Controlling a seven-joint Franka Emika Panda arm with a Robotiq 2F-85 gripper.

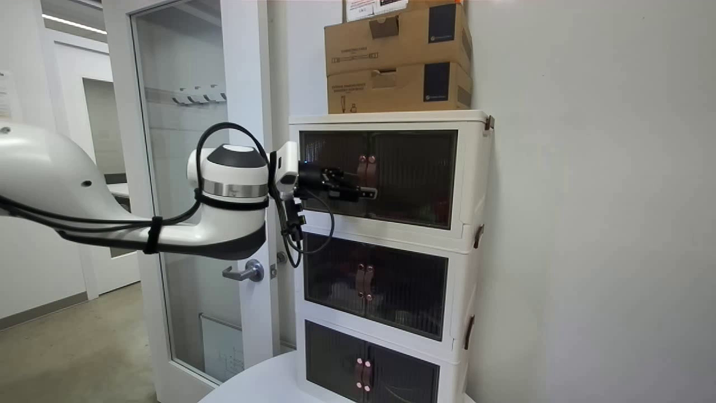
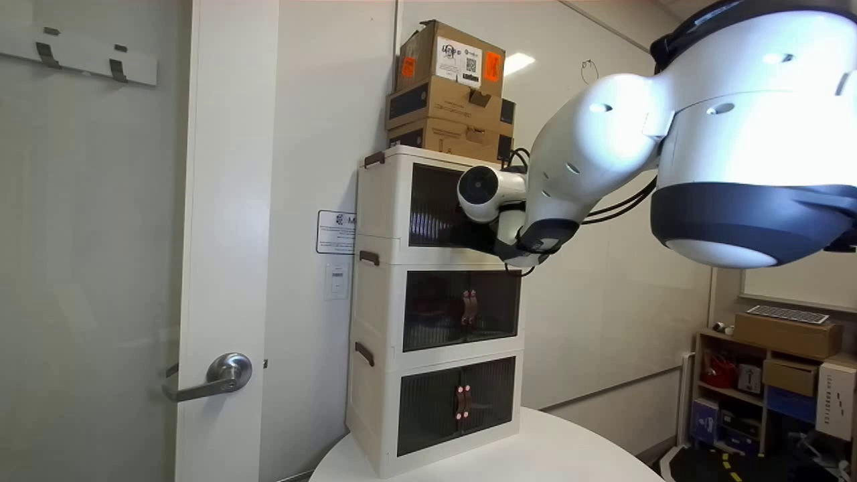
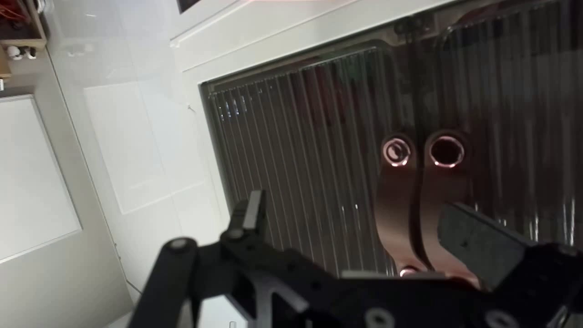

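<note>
My gripper stands open in front of the top compartment of a white stacked cabinet. In the wrist view the fingers are wide apart, one over the ribbed dark door. The other finger overlaps the right one of two brown leather-like handles, which hang side by side at the door seam with copper-coloured studs. Nothing appears gripped, and whether that finger touches the handle cannot be told. Both top doors are closed. Exterior view 2 hides the gripper behind the arm.
Two lower compartments have closed dark doors with similar handles. Cardboard boxes are stacked on top of the cabinet. It stands on a white round table. A glass door with a lever handle is at the left, close to the arm.
</note>
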